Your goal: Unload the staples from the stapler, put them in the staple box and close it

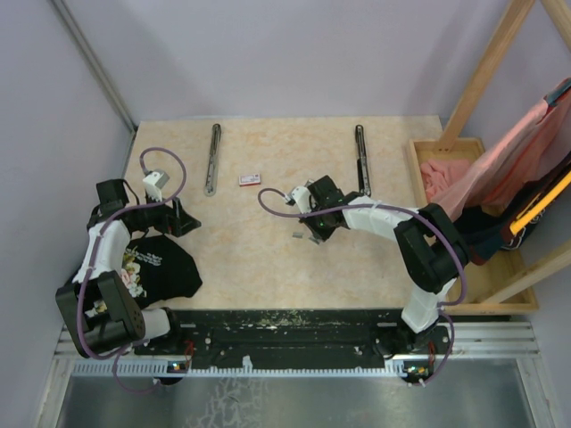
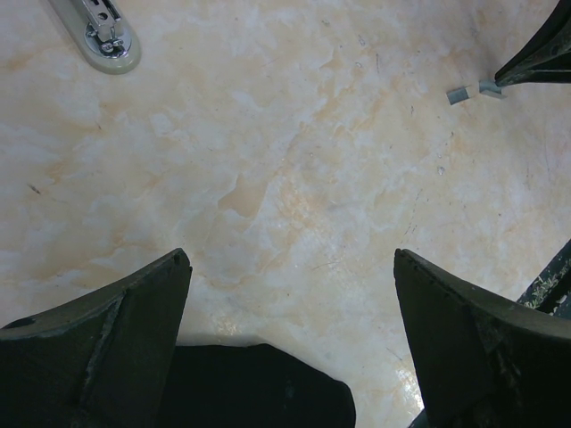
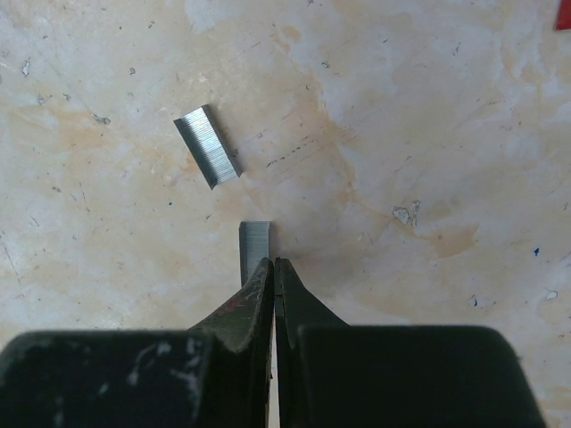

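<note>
Two short grey staple strips lie on the table. In the right wrist view one strip lies clear of the fingers. The other staple strip is partly covered by the left finger of my right gripper. That gripper's tips meet, with nothing between them, and the strip lies outside, beside the left fingertip. A long stapler rests at the back left of the table; its end shows in the left wrist view. My left gripper is wide open above bare table, far from the strips.
A second long stapler-like object lies at the back right, behind the right arm. A small red-and-white box sits near the back middle. Black cloth covers the front left; a wooden box borders the right. Middle table is mostly bare.
</note>
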